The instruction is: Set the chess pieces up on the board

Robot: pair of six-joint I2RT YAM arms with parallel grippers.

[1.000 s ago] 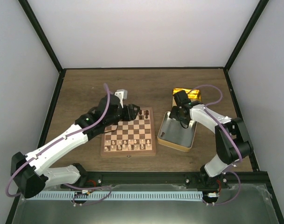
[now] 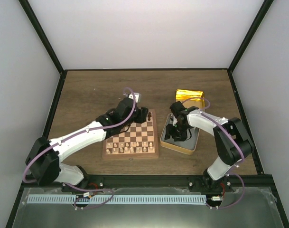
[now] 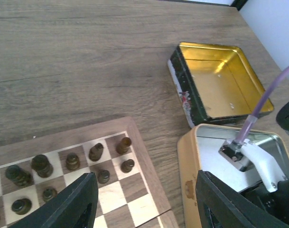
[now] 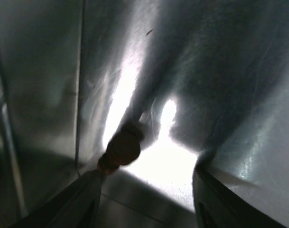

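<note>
The chessboard [image 2: 130, 153] holds pale pieces on its near rows; dark pieces [image 3: 41, 166] stand on its far rows in the left wrist view. My left gripper hangs open above the board's far right, nothing between its fingers. My right gripper is down inside the metal-lined tray [image 2: 181, 147], open, with a small dark piece [image 4: 124, 147] lying just beyond its left finger. The right wrist view is slightly blurred.
A gold-lined box [image 3: 221, 85] stands behind the tray at the right. The wooden table [image 2: 87, 90] is clear at the back left. Dark frame edges and walls surround it.
My left arm has moved right over the board. My right gripper has moved down and toward the front left within the tray, closer to the piece lying there.
</note>
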